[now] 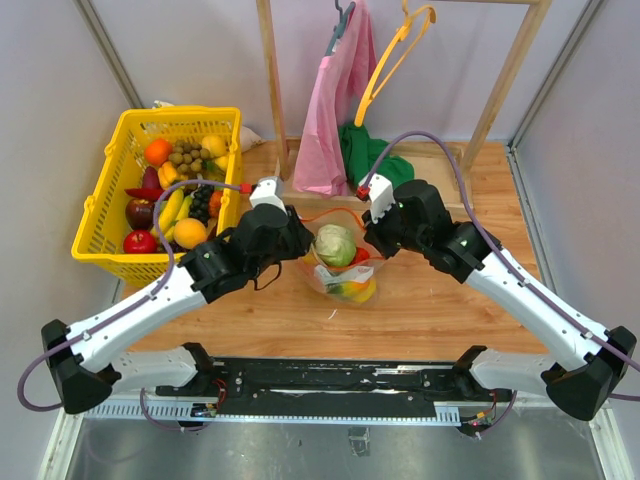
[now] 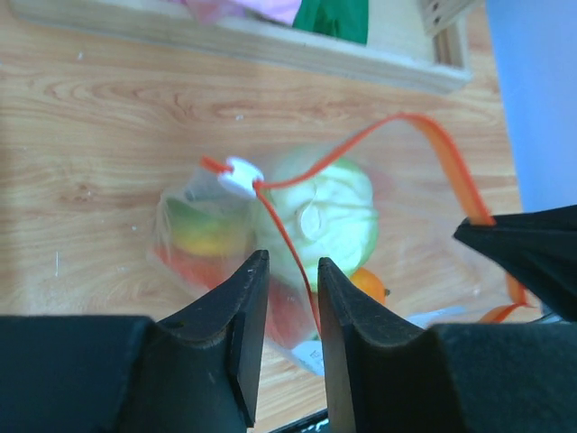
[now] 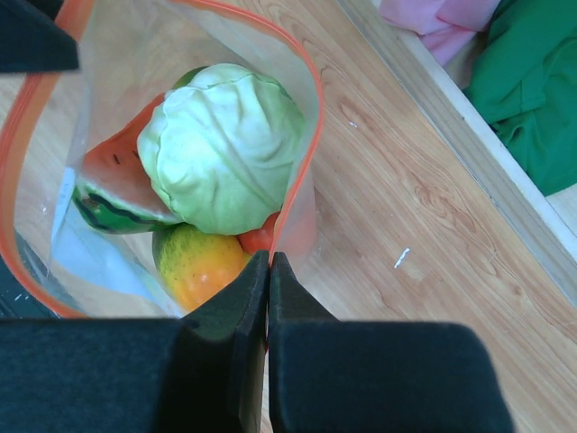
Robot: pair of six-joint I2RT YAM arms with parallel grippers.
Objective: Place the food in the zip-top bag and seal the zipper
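Note:
The open zip bag (image 1: 340, 290) with orange rim stands mid-table, holding a cabbage (image 3: 221, 144), watermelon slice (image 3: 117, 194), mango (image 3: 194, 266) and red fruit (image 3: 257, 236). In the left wrist view my left gripper is part open around the bag's left orange edge; whether it touches is unclear. My right gripper is shut on the bag's other rim, at the right side in the top view.
A yellow basket (image 1: 90, 210) of fruit stands at left. Behind the bag is a wooden rack (image 1: 515, 50) with pink and green cloths. Bare table lies in front.

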